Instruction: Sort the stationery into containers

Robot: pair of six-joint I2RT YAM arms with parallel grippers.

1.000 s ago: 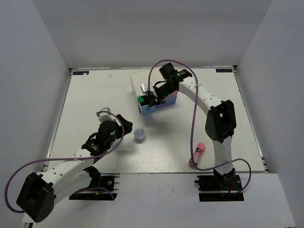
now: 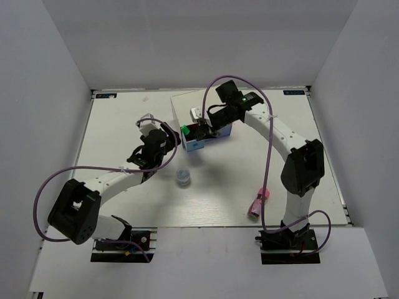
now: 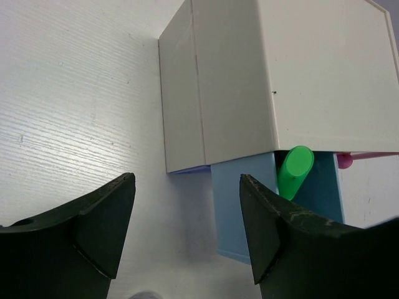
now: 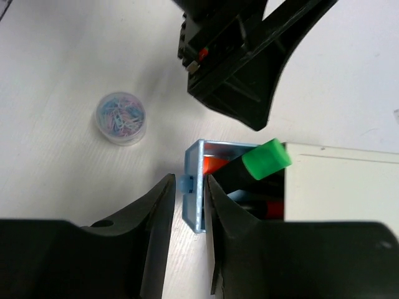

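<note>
A white and blue organizer box (image 2: 194, 145) stands near the back middle of the table. A green-capped cylinder (image 4: 267, 159) leans in its blue compartment, with red items (image 4: 215, 164) beside it. My right gripper is at this compartment, its fingers slightly apart around the near blue wall; I see no loose item held. My left gripper stands wide open beside the box's left side, empty. In front of the box sits a round clear tub of paper clips (image 4: 121, 117), apart from both grippers. A pink item (image 2: 257, 204) lies at the front right.
The left arm reaches in close to the right gripper at the box, with its dark gripper showing in the right wrist view. Free tabletop lies to the left, at the back right and in the front middle.
My left gripper has moved toward the back and slightly right, from near the tub to the box's side. The right arm's elbow has swung a little right; its gripper stays at the box.
</note>
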